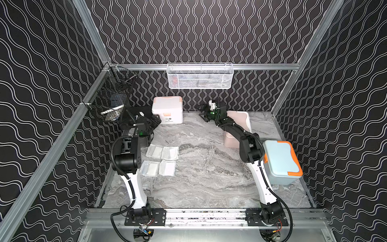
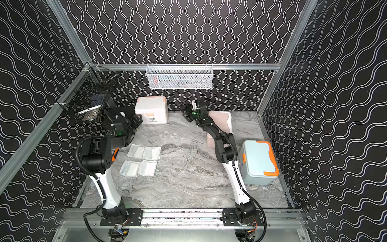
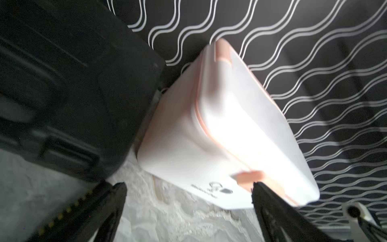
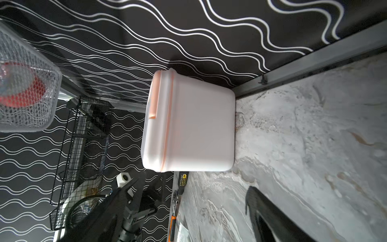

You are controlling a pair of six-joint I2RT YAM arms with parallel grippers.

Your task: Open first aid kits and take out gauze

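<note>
A white first aid kit (image 1: 167, 110) with peach trim stands closed against the back wall. Off its left side my left gripper is open, its fingers apart with nothing between. My right gripper holds nothing; its fingers are spread, and the kit is some way ahead of them. A pink box (image 1: 231, 140) sits partly under the right arm. At the right edge is a closed light-blue box (image 1: 283, 155) with orange trim. Several flat white packets, perhaps gauze (image 1: 168, 168), lie at the left of the table.
A black case (image 3: 72, 80) sits beside the white kit's left side. The white mesh basket (image 1: 200, 77) hangs on the back wall, a black wire rack (image 4: 86, 149) on the left. Mid-table is clear.
</note>
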